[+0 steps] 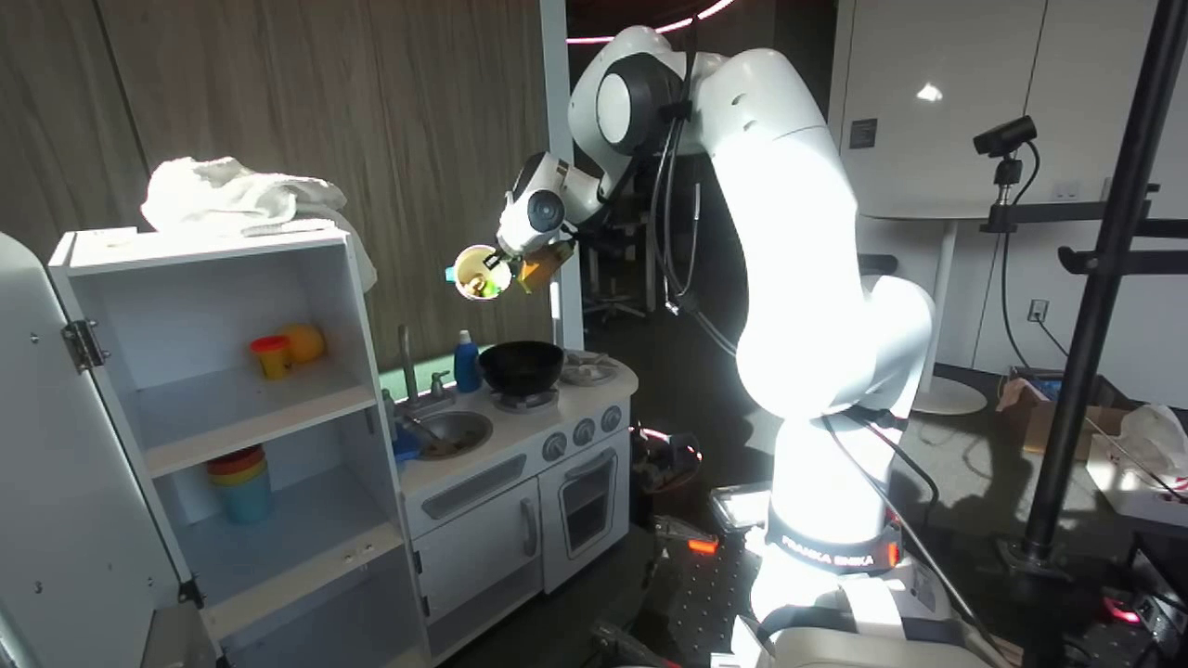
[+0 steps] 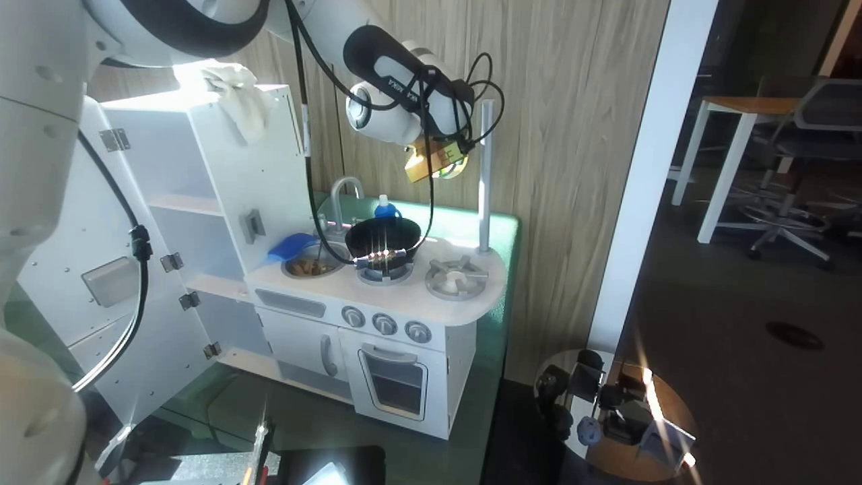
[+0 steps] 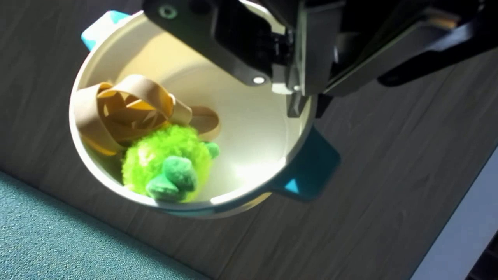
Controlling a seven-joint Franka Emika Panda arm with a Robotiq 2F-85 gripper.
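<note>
My gripper is shut on the rim of a cream pot with teal handles, beside one of those handles. The pot hangs tilted in the air, its mouth facing the wrist camera. Inside it lie a fuzzy bright green toy with darker green parts and some tan looped strips. In exterior view 1 the raised pot is above the toy stove, up and left of the black pan. From exterior view 2, the arm and an orange-yellow piece partly cover the pot.
Below are the toy kitchen's sink, a blue bottle, a tall faucet and a bare burner. To the left stands an open white cabinet, with a towel on top. A wood-panel wall rises behind.
</note>
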